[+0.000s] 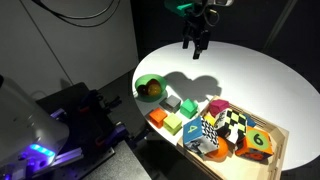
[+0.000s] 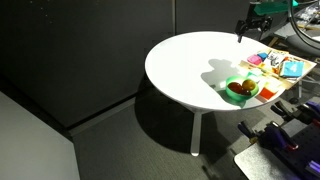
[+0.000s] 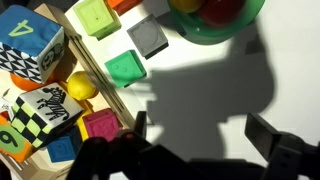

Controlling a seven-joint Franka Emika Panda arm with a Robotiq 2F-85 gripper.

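My gripper (image 1: 192, 49) hangs high above the white round table, its fingers (image 3: 262, 135) apart and only bare tabletop showing between them in the wrist view. A green bowl (image 1: 137, 82) holding red and yellow round items stands to one side. Between bowl and tray lie a grey block (image 3: 148, 37), a green block (image 3: 125, 68), a yellow-green block (image 3: 97, 17) and an orange block (image 1: 157, 117). Inside the wooden tray (image 1: 238, 168) are a magenta block (image 3: 100, 124), a checkered block (image 3: 46, 110), a blue patterned block (image 3: 30, 45) and a yellow ball (image 3: 82, 85).
An orange printed block (image 1: 255, 143) also sits in the tray. Much of the white table (image 2: 185, 65) is clear beyond the bowl. A white arm base (image 1: 30, 125) with a blue light stands at the near left in exterior view 1.
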